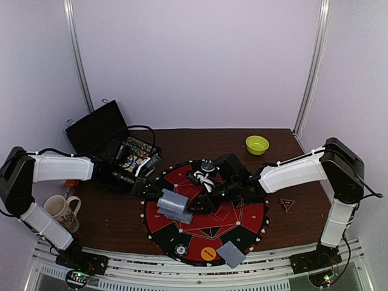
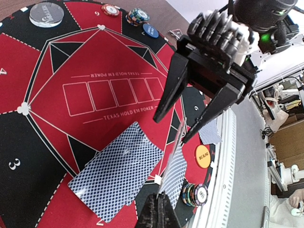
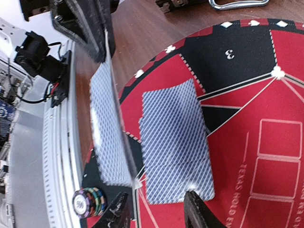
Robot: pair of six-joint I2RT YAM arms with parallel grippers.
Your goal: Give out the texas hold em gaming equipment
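My left gripper is shut on a thin blue-patterned card [image 1: 173, 199], held above the mat and seen nearly edge-on in the left wrist view. The right gripper [image 1: 193, 207] is close to the card's other end, its fingers apart. In the right wrist view that gripper shows a gap between its fingers, with the held card [image 3: 108, 126] to the left, hanging from the left gripper. Under them, a patterned card stack [image 2: 116, 168] lies on the red-and-black poker mat [image 2: 118, 57]. Another patterned card [image 1: 231, 254] lies at the mat's front edge.
On the mat are a yellow big blind disc [image 2: 203, 156], chip stacks [image 2: 194, 194] and a clear disc [image 2: 46, 14]. An open chip case [image 1: 100, 127] and mug [image 1: 62, 212] stand left. A green bowl [image 1: 257, 145] and red triangle [image 1: 287, 205] are at right, with bare table between.
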